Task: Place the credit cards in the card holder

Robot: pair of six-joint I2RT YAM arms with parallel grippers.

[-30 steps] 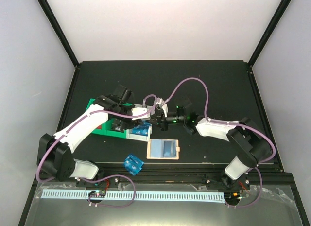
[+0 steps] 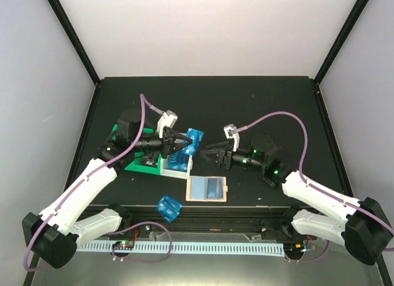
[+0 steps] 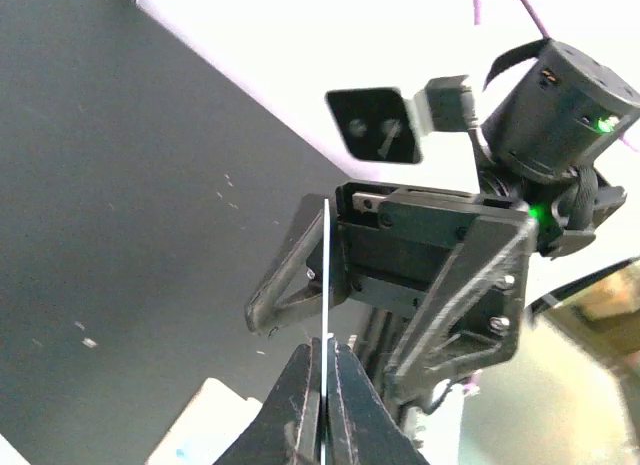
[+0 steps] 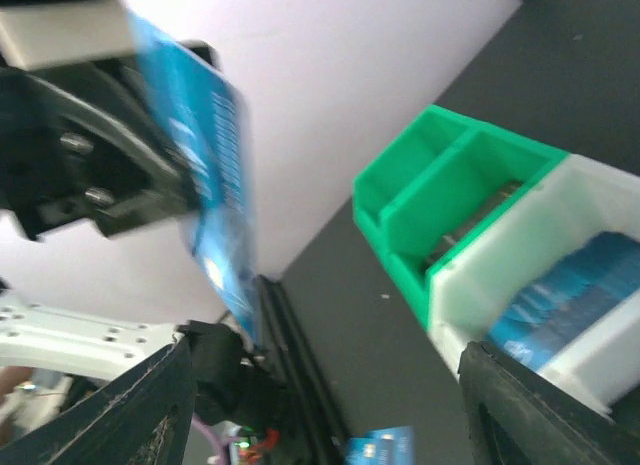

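Observation:
My left gripper (image 2: 184,143) is shut on a blue card (image 2: 192,140), raised over the white bin (image 2: 184,166) of blue cards; in the left wrist view the card (image 3: 325,285) stands edge-on between the fingertips, and in the right wrist view its blue face (image 4: 205,155) shows. My right gripper (image 2: 209,153) is open and empty, just right of the left one, facing it. The tan holder (image 2: 206,199) with blue-grey inserts lies at the front middle. Another blue card (image 2: 168,208) lies at the table's front edge.
A green compartment tray (image 2: 138,165) adjoins the white bin on its left, partly under my left arm. The back and right of the black table (image 2: 258,98) are mostly clear.
My left gripper has turned and shifted, bringing the blue card into clearer view from above. My right gripper has drawn back to the right, away from it.

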